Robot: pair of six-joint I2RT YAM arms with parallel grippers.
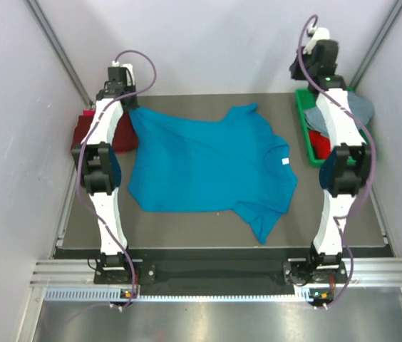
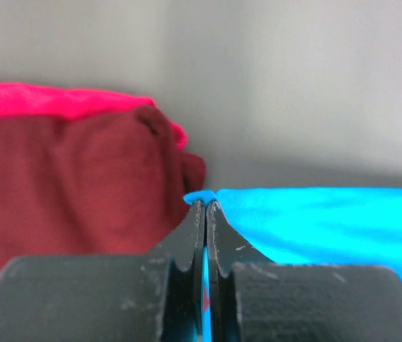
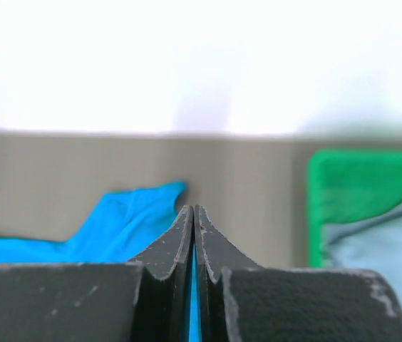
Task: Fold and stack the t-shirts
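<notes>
A blue t-shirt (image 1: 208, 164) lies spread wrinkled on the table, with a small white label at its right. My left gripper is shut on a thin edge of the blue cloth at its upper left corner, beside the folded maroon t-shirt (image 2: 87, 185). My right gripper is raised above the table near the green bin (image 1: 304, 121), apart from the blue shirt's upper right corner (image 3: 151, 206); its fingertips look closed, with nothing seen between them.
A pink cloth (image 2: 58, 103) lies under the maroon one at the left. The green bin holds grey and red cloths. Bare table (image 1: 187, 231) shows along the back and front edges.
</notes>
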